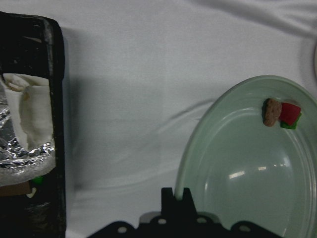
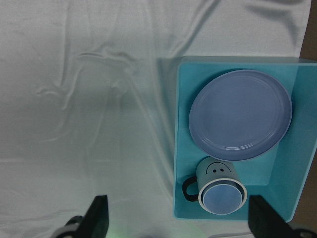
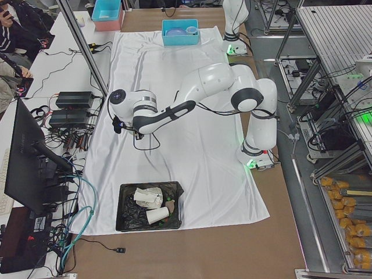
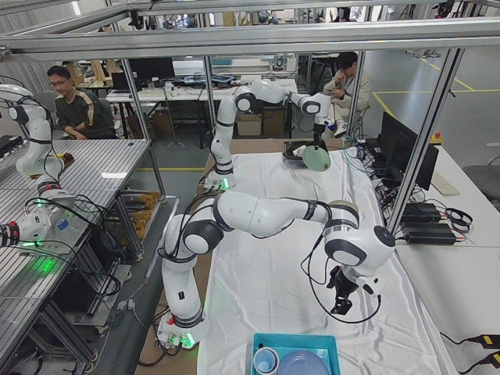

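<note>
A pale green plate (image 1: 237, 163) with small red, brown and green pieces on it has its rim in my left gripper, which is shut on it. In the camera right view the plate (image 4: 316, 158) appears beside the black bin (image 1: 57, 124), which holds foil, white paper and other scraps. My right gripper is open; in its wrist view a teal bin (image 2: 178, 134) holds a blue plate (image 2: 240, 111) and a smiley mug (image 2: 215, 168) with a blue piece in its mouth.
A white cloth (image 3: 145, 70) covers the table, with free room between the two bins. A monitor (image 3: 26, 157), cables and electronics line one side. Metal frame posts (image 4: 422, 133) rise beside the table.
</note>
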